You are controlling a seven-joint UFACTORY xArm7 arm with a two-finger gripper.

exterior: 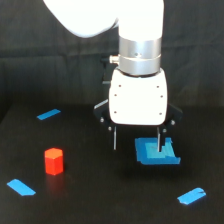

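Observation:
My gripper point(137, 138) hangs from the white arm right of the middle, its two thin fingers spread wide apart. No object shows between them. A blue tray-like piece point(155, 159) lies on the black surface behind or below the right finger, which overlaps it in this view; I cannot tell whether they touch. Well to the left of the gripper sits a small red block point(54, 161) on the dark surface.
Flat blue pieces lie at the far left point(48, 114), the near left point(20, 187) and the near right point(191, 196). The black table point(110, 195) is bare at the front middle. A dark curtain point(40, 70) closes off the back.

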